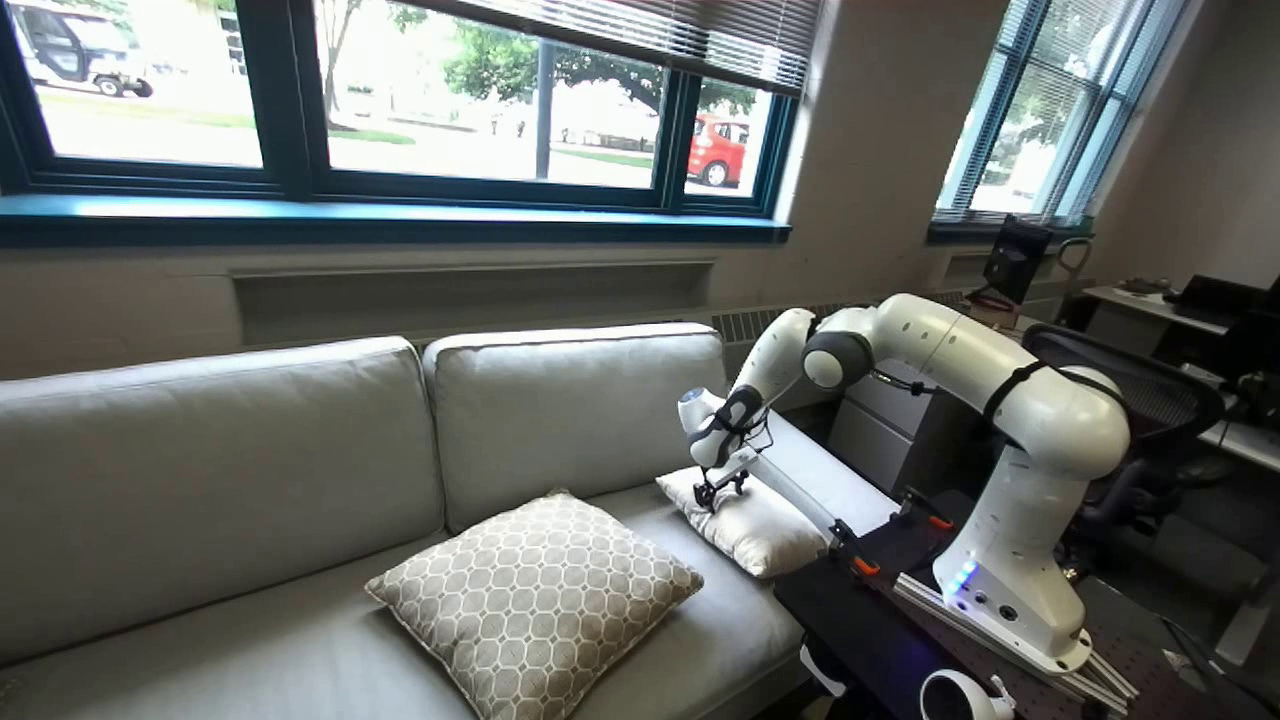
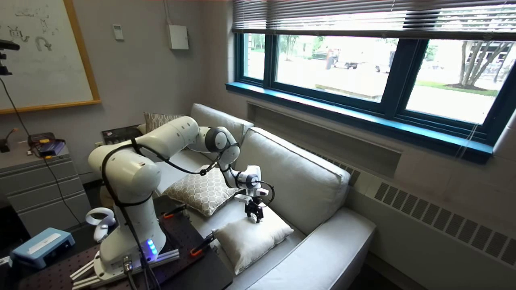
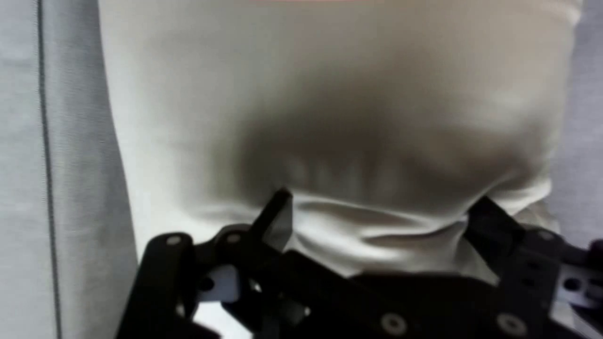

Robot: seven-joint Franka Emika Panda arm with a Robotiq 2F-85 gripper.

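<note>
A plain cream pillow (image 1: 768,528) lies on the seat at the arm-rest end of the grey couch. My gripper points down onto this pillow (image 3: 350,73), its fingers spread wide and open. Between the fingertips, the fabric bunches into creases where they press in; the very tips are partly hidden in the cloth. In exterior view 2 the gripper (image 2: 254,217) touches the pillow's upper part, towards the backrest. A patterned beige pillow (image 1: 540,600) rests apart from it, further along the seat.
The couch backrest (image 1: 576,408) rises behind the pillow, and the arm rest (image 2: 324,251) borders it. My base stands on a dark table (image 1: 840,612) with orange-tipped clamps (image 1: 858,554) at its edge. Bare seat (image 1: 216,636) shows beyond the patterned pillow.
</note>
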